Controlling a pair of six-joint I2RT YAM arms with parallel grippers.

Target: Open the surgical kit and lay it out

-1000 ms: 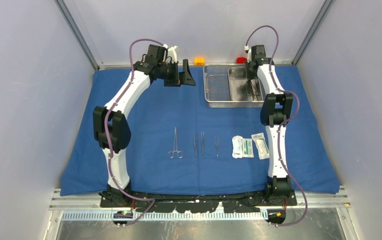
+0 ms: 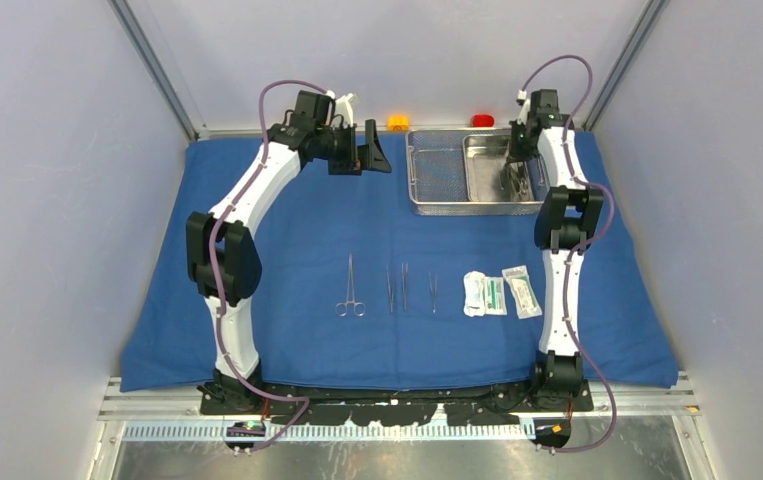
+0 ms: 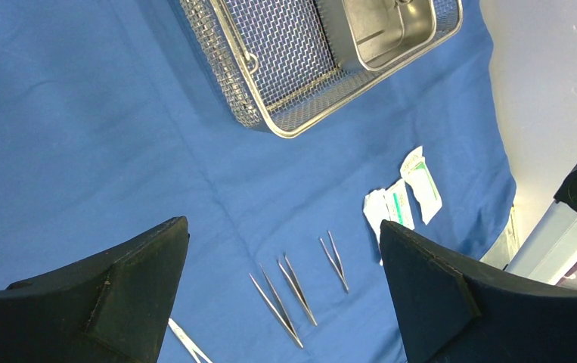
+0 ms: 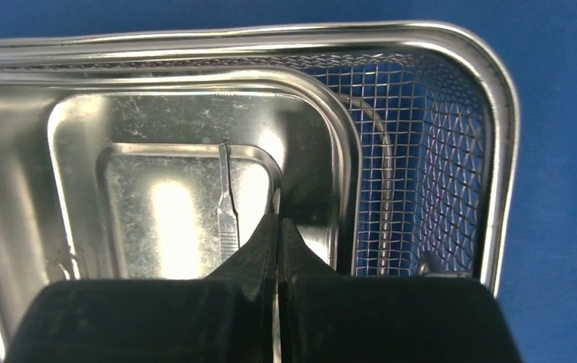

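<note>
My right gripper is low over the inner metal tray [image 4: 348,174], shut on a thin metal instrument [image 4: 276,199]. Only the instrument's tip and a sliver of it show; the fingers hide most of the rest. Left of it, a flat scalpel-like handle [image 4: 225,200] lies in the tray. The mesh basket [image 2: 412,180] surrounds that tray. Open and empty, my left gripper hangs left of the basket. On the blue cloth are scissor-like forceps [image 2: 351,290], several tweezers [image 2: 404,288] and white-green packets [image 2: 521,290].
Behind the basket stand a yellow block [image 2: 398,123] and a red block [image 2: 482,120]. A curved metal bar [image 4: 386,166] runs along the mesh right of the tray. The blue cloth [image 2: 317,220] is bare left of the basket, but not in front of it.
The left arm and the laid-out items look unchanged.
</note>
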